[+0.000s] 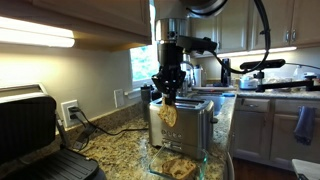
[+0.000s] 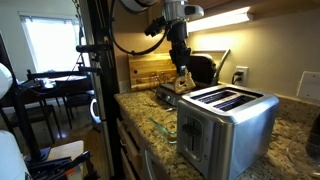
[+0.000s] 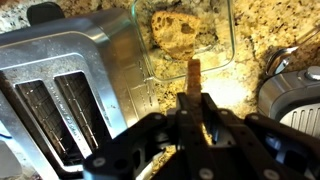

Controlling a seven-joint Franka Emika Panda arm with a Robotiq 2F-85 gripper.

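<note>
A slice of bread (image 1: 168, 116) hangs roughly upright from my gripper (image 1: 167, 98), which is shut on its upper edge. Seen edge-on in the wrist view, the held slice (image 3: 194, 80) is a narrow brown strip between the fingers. Another piece of bread (image 3: 176, 33) lies in a clear glass dish (image 3: 226, 58) on the counter. The silver toaster (image 2: 243, 130) stands beside the dish, and its two long slots (image 3: 82, 102) look empty. In the wrist view my gripper is to the right of those slots, clear of them.
A dark, ridged appliance (image 1: 35, 125) stands open on the left of the counter. A power cord (image 1: 115, 132) runs from the wall outlet (image 1: 71, 112). Speckled counter (image 1: 125, 150) lies bare between that appliance and the dish.
</note>
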